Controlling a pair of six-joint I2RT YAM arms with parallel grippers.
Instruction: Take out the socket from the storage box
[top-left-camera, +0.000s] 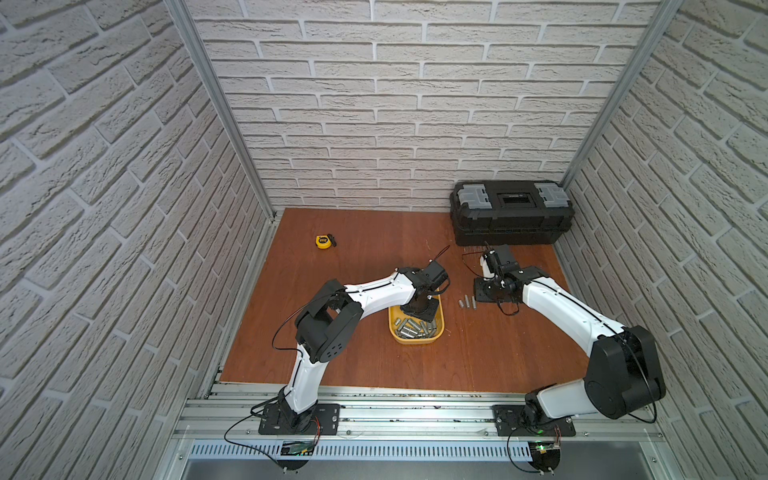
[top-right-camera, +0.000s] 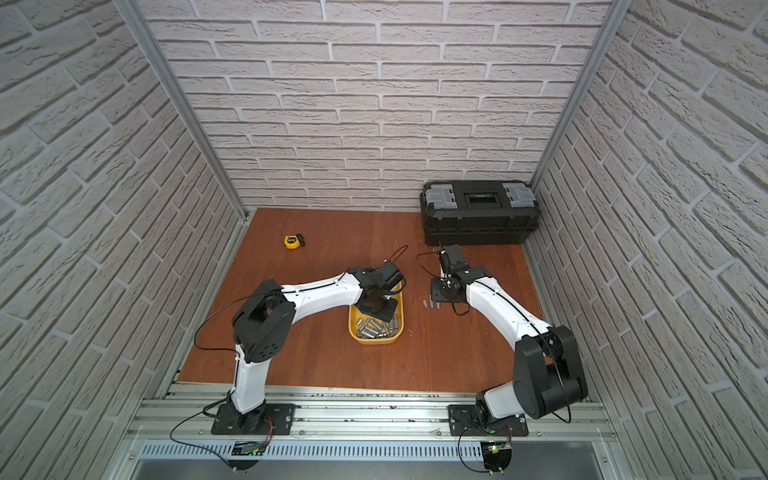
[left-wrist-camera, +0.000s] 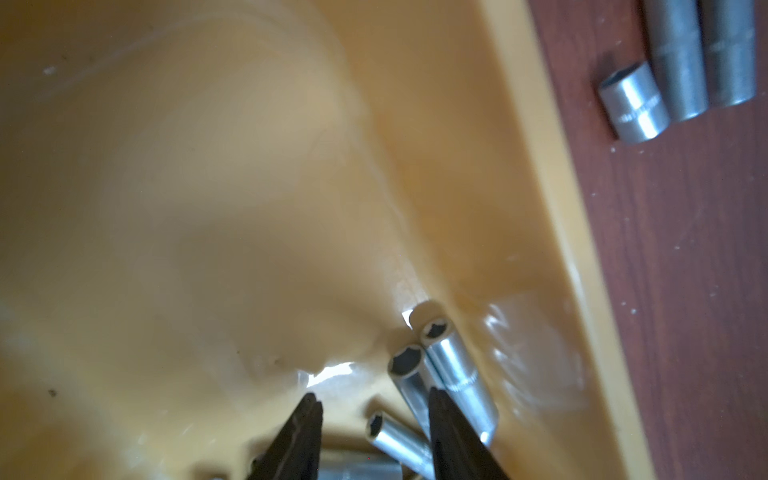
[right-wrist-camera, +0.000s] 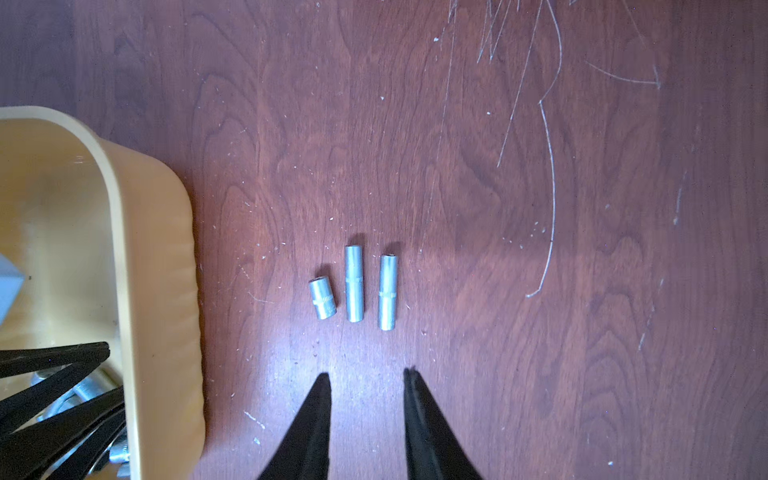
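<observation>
My left gripper is over the yellow storage box (left-wrist-camera: 512, 128), its fingers apart above a cluster of steel sockets (left-wrist-camera: 456, 368) in the box's lower right part; I see nothing held. More sockets (top-left-camera: 409, 329) fill the near end of the box. Outside, to the box's right, one short socket (right-wrist-camera: 322, 298) and two long sockets (right-wrist-camera: 387, 292) lie side by side on the wooden table. My right gripper hangs open above the table near them, nothing between its fingers.
A black toolbox (top-left-camera: 512, 216) stands at the back right. A yellow tape measure (top-left-camera: 324, 241) lies at the back left. The table (top-left-camera: 496, 352) is clear in front of the three loose sockets and around the tape measure.
</observation>
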